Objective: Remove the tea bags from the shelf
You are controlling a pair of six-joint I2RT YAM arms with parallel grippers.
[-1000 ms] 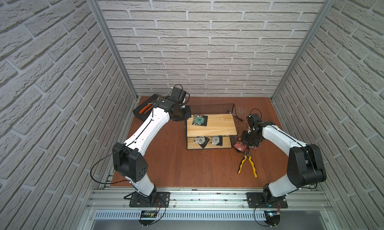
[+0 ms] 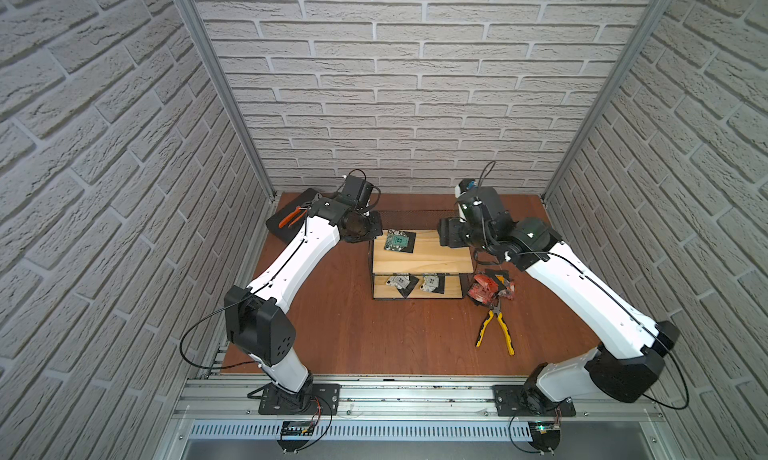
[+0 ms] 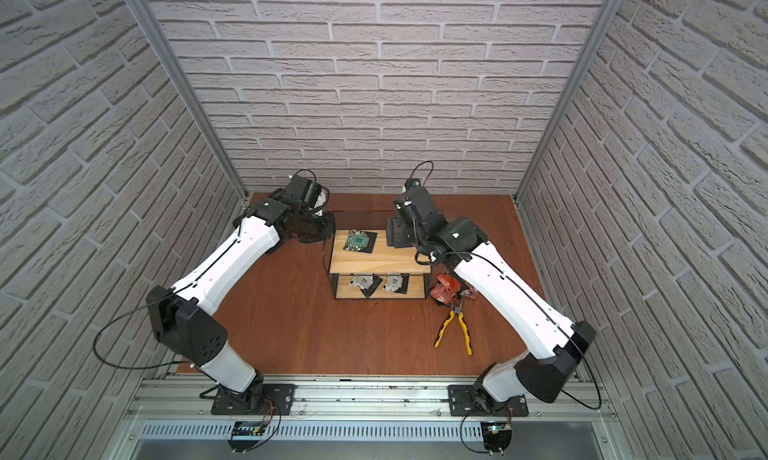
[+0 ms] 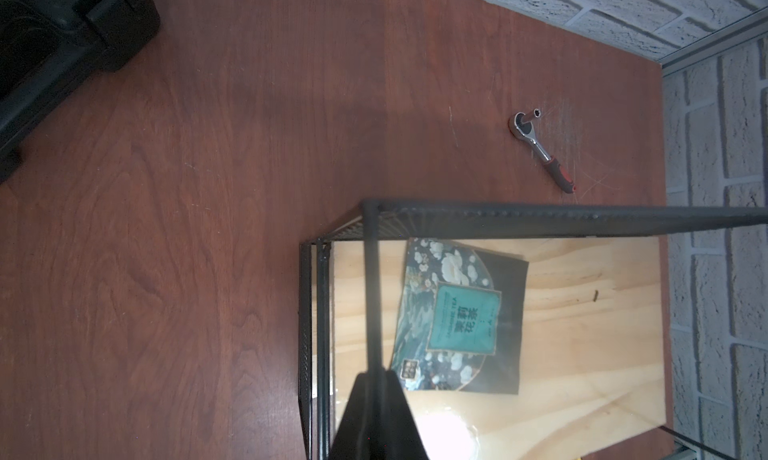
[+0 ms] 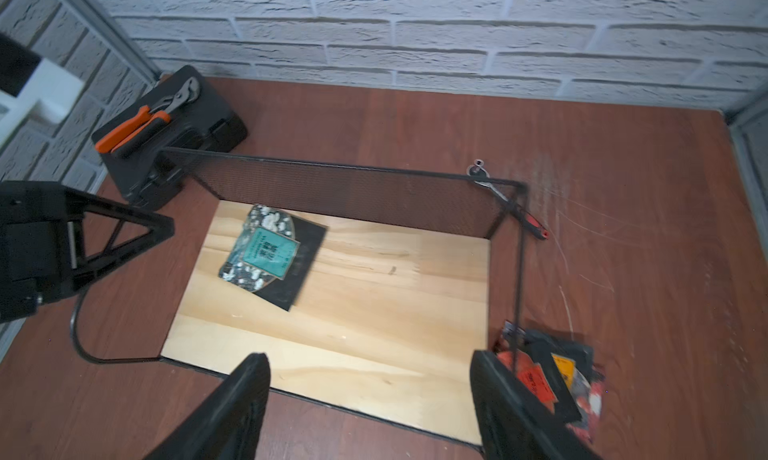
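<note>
One teal-labelled tea bag (image 5: 270, 253) with a dark side lies flat on the upper board of the wooden shelf (image 5: 384, 332), toward its left end. Two pale tea bags, one left (image 2: 401, 282) and one right (image 2: 433, 283), lie on the lower level. Beside the shelf's right end is a pile of red and dark tea bags (image 5: 552, 372) on the table. My left gripper is shut around the thin black frame post at the shelf's left side. Above the shelf's right part hovers my right gripper, its fingers apart with nothing between them.
Yellow-handled pliers (image 2: 496, 333) lie in front of the pile. A ratchet wrench (image 4: 544, 151) rests behind the shelf, and a black case (image 5: 176, 139) with orange-handled pliers stands back left. Mesh and posts rise around the upper board. The front table is clear.
My right arm has risen from the pile at the right and swung leftward and up over the shelf. The left arm and the tea bags on the shelf have stayed put.
</note>
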